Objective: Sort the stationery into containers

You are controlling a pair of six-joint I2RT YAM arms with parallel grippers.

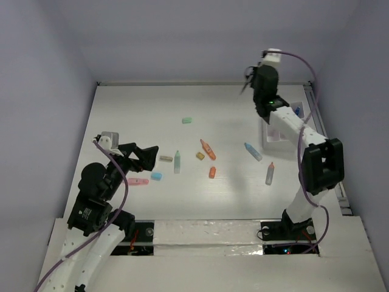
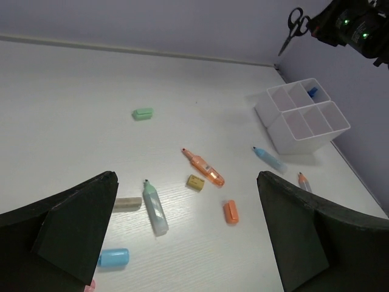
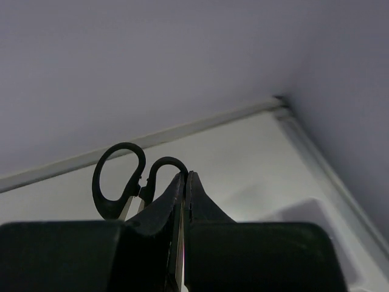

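High above the far right of the table, my right gripper is shut on one handle loop of the black scissors (image 3: 130, 190). In the left wrist view the scissors (image 2: 296, 24) hang with blades pointing down and left, clear of the white compartment boxes (image 2: 295, 148). A small blue item (image 2: 312, 92) sits in a rear compartment. My left gripper stands wide open and empty. Loose on the table lie a teal marker (image 2: 156, 213), an orange marker (image 2: 205, 169), a blue marker (image 2: 269, 160) and an orange-tipped grey marker (image 1: 270, 174).
Small blocks are scattered about: green (image 2: 143, 114), yellow (image 2: 195, 182), orange (image 2: 231, 212), light blue (image 2: 113, 258) and tan (image 2: 127, 204). A pink item (image 1: 138, 181) lies by the left gripper. In the top view, my right arm covers part of the boxes. The table's back is mostly bare.
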